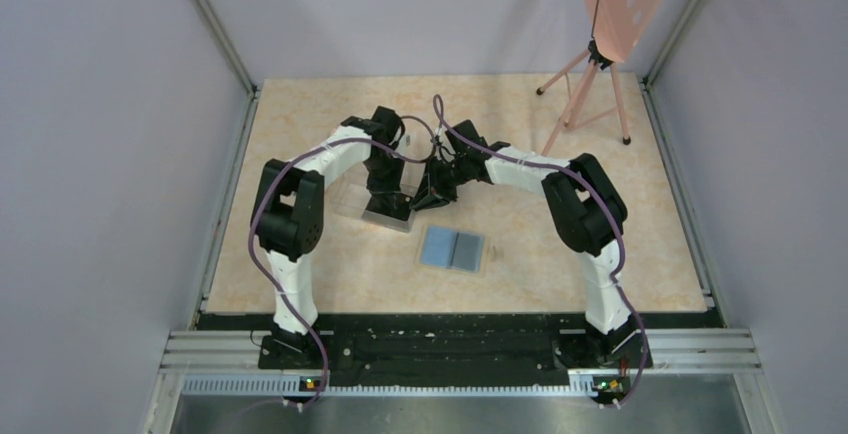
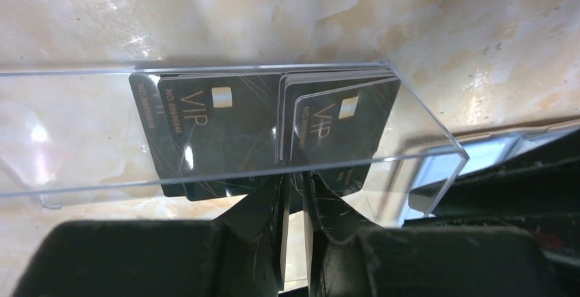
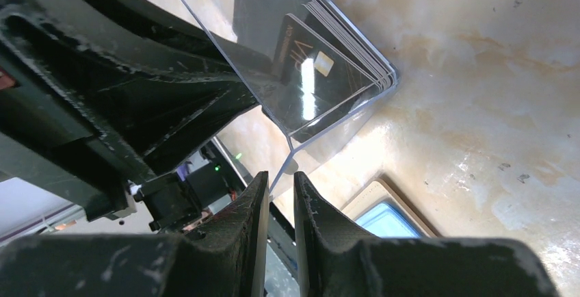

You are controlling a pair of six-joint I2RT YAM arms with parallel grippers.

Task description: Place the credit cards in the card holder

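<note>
Black VIP cards (image 2: pixel 226 115) lie in overlapping stacks inside a clear plastic box (image 2: pixel 82 129). My left gripper is shut at the box's near wall, low over the cards, and no card shows between its fingers. At the box's right corner, my right gripper has its fingers part open; a clear edge of the box (image 3: pixel 279 170) reaches the left finger, and no card is between them. In the top view the card holder (image 1: pixel 452 250) lies open, blue on its left half and grey on its right, in front of the box.
The left arm's black gripper body (image 3: pixel 137 105) stands close to the right gripper. A pink easel (image 1: pixel 585 94) rises at the back right. Bare table (image 1: pixel 610 274) lies to the right of the card holder.
</note>
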